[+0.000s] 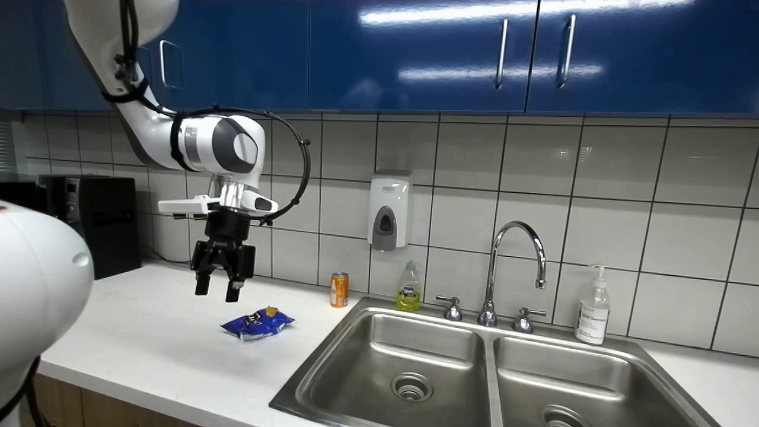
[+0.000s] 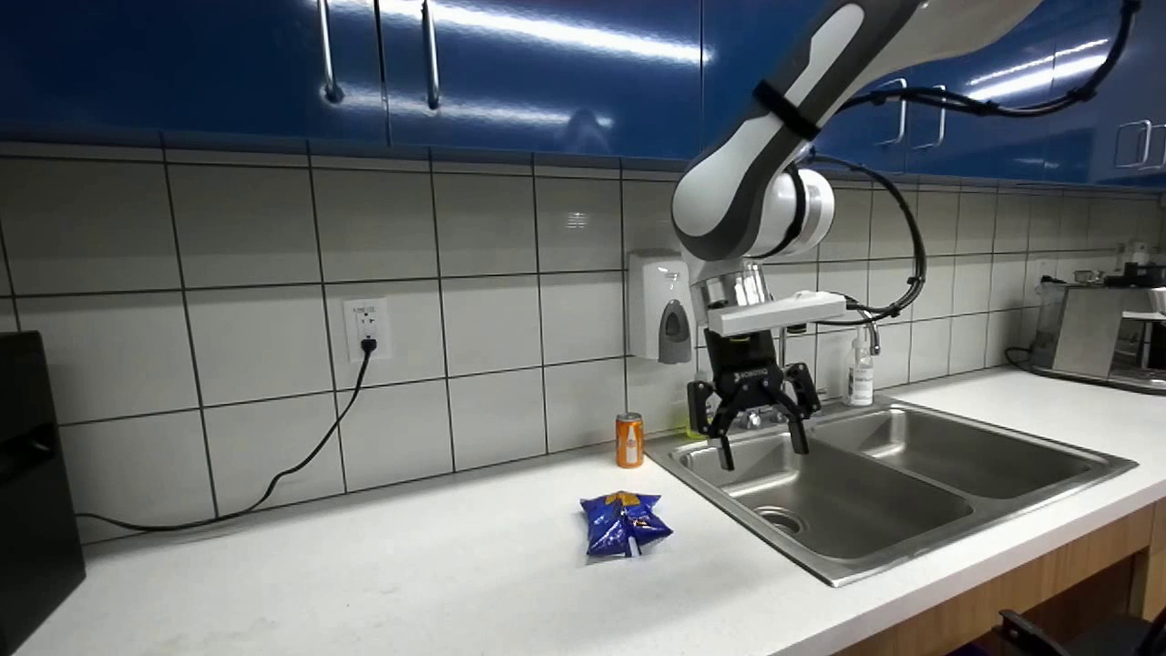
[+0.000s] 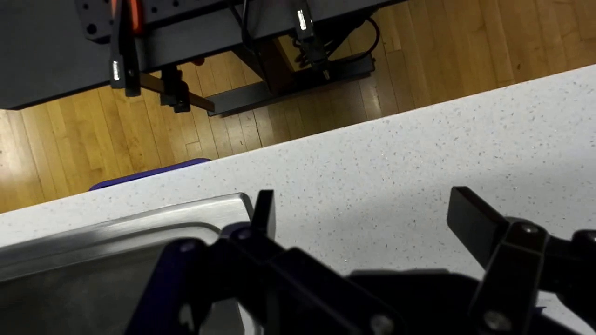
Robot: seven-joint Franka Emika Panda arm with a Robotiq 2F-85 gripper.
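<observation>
My gripper (image 1: pixel 217 295) hangs above the counter, open, with nothing between its fingers. In the second exterior view the gripper (image 2: pixel 764 459) appears in front of the sink, to the right of a blue snack bag (image 2: pixel 623 525). That bag (image 1: pixel 257 324) lies flat on the white counter, clear of the fingers. Behind it an orange can (image 1: pixel 339 290) stands upright near the tiled wall. In the wrist view bare counter (image 3: pixel 357 190) shows between the spread fingers, and only a sliver of blue peeks out at the lower right.
The double steel sink (image 1: pixel 491 356) is empty, with a tall faucet (image 1: pixel 493 270) behind it. A green soap bottle (image 1: pixel 409 288) and a white pump bottle (image 1: pixel 592 313) stand along its back edge. A black appliance (image 1: pixel 89 224) occupies the far left. Much of the left counter is clear.
</observation>
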